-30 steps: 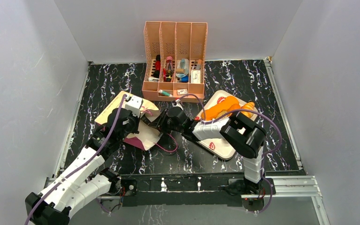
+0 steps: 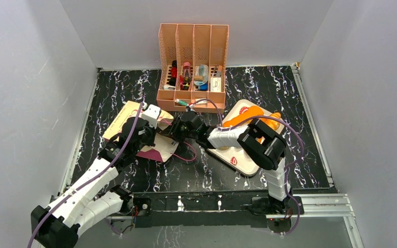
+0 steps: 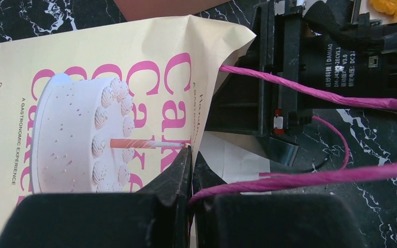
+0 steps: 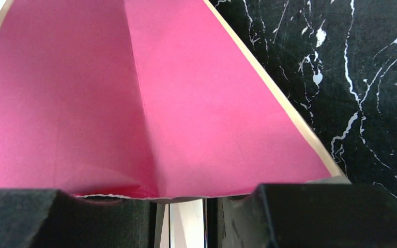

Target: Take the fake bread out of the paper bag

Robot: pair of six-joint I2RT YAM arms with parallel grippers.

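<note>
The cream paper bag (image 2: 119, 120) lies on its side, cake print up and pink cord handles loose, as the left wrist view shows on its face (image 3: 72, 134). My left gripper is shut at the bag's folded rim, beside a pink handle. My right gripper (image 2: 166, 132) reaches into the bag's mouth from the right; in the right wrist view its fingers (image 4: 310, 217) stand a little apart under the pink lining (image 4: 212, 103), with a narrow pale strip seen between them. No bread inside the bag can be made out.
A tray (image 2: 235, 160) with orange fake bread (image 2: 243, 116) sits at the right, under the right arm. A salmon organizer (image 2: 209, 46) with small items stands at the back. Dark marble table (image 2: 186, 175) is clear in front.
The right arm's wrist and elbow have shifted slightly, with the gripper still at the bag's mouth. The bag's front and the left arm have moved very little.
</note>
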